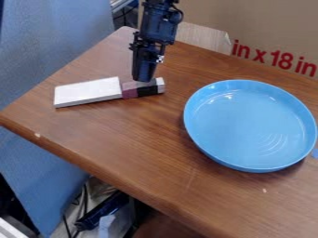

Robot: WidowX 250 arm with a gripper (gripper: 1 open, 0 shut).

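Observation:
The black robot gripper [144, 72] points down at the top centre of the camera view, its tip just over the darker right end of a long bar. That bar has a white section [87, 92] on the left and a pinkish and dark section [141, 88] on the right, and lies flat on the wooden table. Whether the fingers are open or shut, or touch the bar, is unclear. A round light-blue plate [248, 125] lies to the right.
A cardboard box [261, 37] with red lettering stands behind the table [137, 153]. The front and middle of the table are bare. The left edge drops off beside a blue-grey surface [37, 56], with clutter below.

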